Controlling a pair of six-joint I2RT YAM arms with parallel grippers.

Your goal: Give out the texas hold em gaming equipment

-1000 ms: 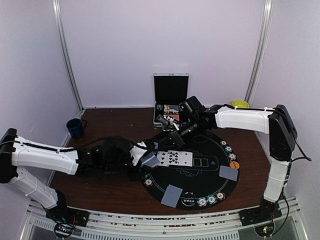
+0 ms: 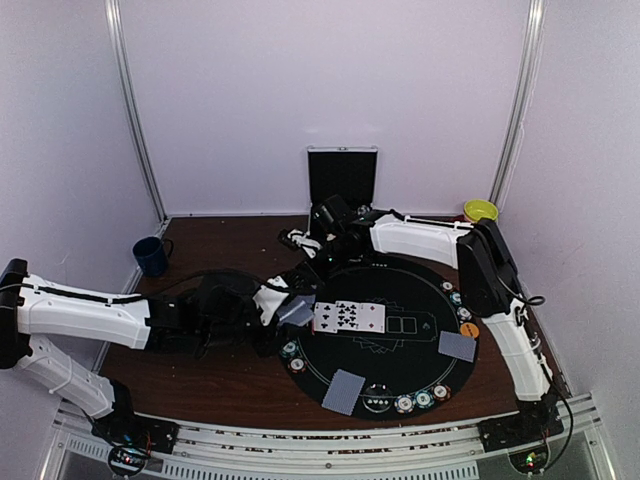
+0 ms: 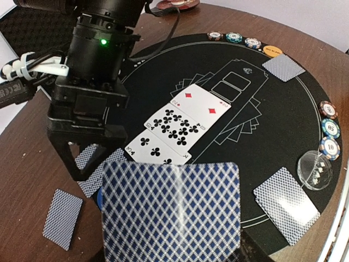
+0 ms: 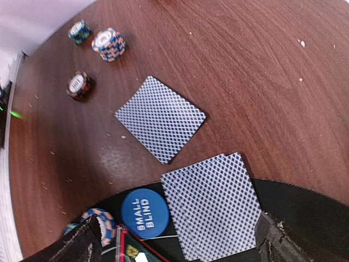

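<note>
My left gripper is shut on a deck of blue-backed cards, held over the left side of the black poker mat. Three face-up cards lie in a row on the mat. With its fingers apart and empty, my right gripper hovers above the mat's left edge. Below it, blue-backed cards rest beside the blue small blind button. Another face-down card lies off the mat on the wood. Further face-down cards sit at the front, with one card at the right.
Chip stacks stand on the wood at the left. An open case is at the back, partly hidden by my right arm. A blue mug stands back left, a yellow bowl back right. Chips line the mat's rim.
My right arm has swung leftward across the back of the mat, now covering the case's contents. The left gripper has shifted only slightly and still grips the deck.
</note>
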